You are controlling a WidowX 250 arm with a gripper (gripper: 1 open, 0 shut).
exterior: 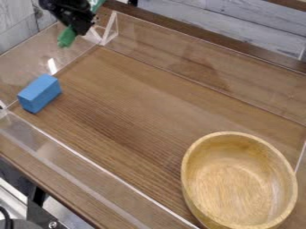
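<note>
My gripper (pixel 70 25) is at the top left of the camera view, dark and partly out of frame, shut on a small green object (pixel 66 38) hanging below its fingers near the tray's left wall. A blue block (pixel 39 94) lies below it on the wooden surface by the left edge. A large pale yellow oval bowl (pixel 238 179) sits at the lower right.
The wooden tray floor (pixel 143 107) is clear through the middle and upper right. Transparent or pale walls edge it on the left and top.
</note>
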